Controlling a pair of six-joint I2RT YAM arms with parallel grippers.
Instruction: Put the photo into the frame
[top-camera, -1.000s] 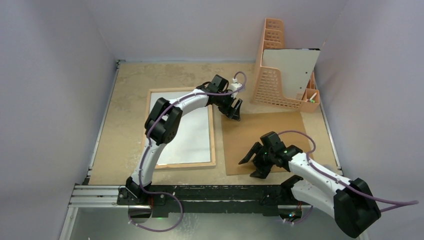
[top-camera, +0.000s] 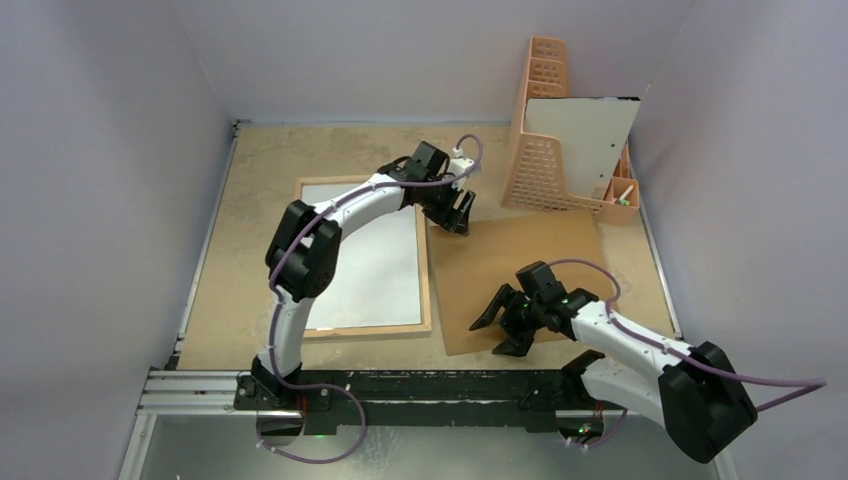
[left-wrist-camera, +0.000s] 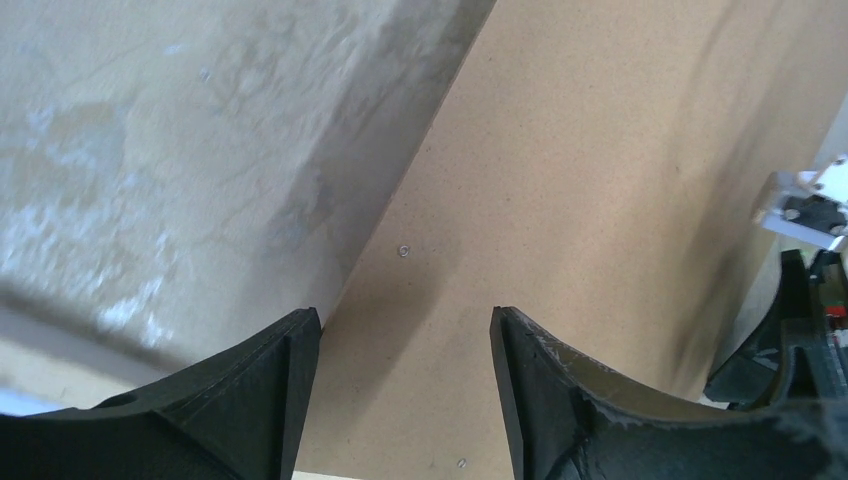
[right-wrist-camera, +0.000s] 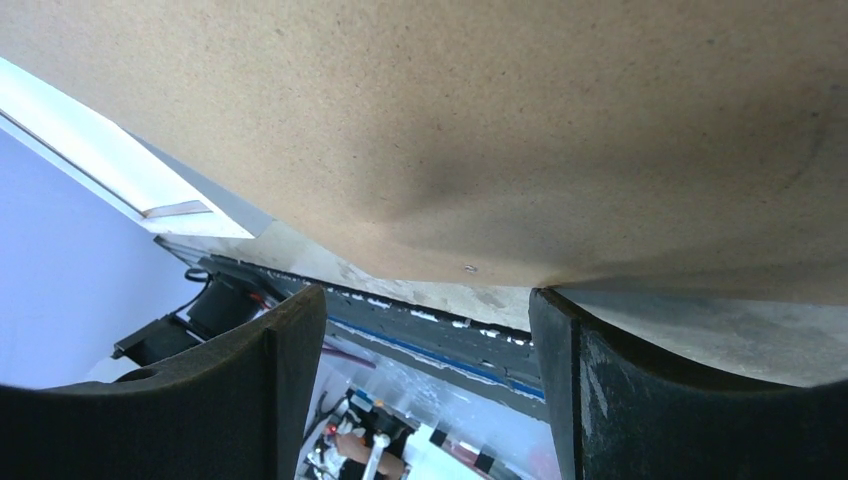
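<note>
A thin brown board (top-camera: 560, 240) lies right of the wooden frame (top-camera: 426, 290), its left edge close beside the frame's right rail. Inside that frame is a plain white surface (top-camera: 385, 275); no picture shows on it. My left gripper is at the board's far left corner, fingers apart with board visible between them; whether they pinch it is unclear. At the near edge, my right gripper stands open, with the board's near left corner showing between and beyond its fingertips.
An orange mesh organizer (top-camera: 537, 165) stands at the back right, with a white panel (top-camera: 582, 140) leaning in it and a small pen cup (top-camera: 622, 200) beside it. The table left of the frame is clear. My left arm crosses over the frame.
The brown board has slid slightly left toward the frame, and both grippers have shifted left with it. The wooden frame has stayed in place.
</note>
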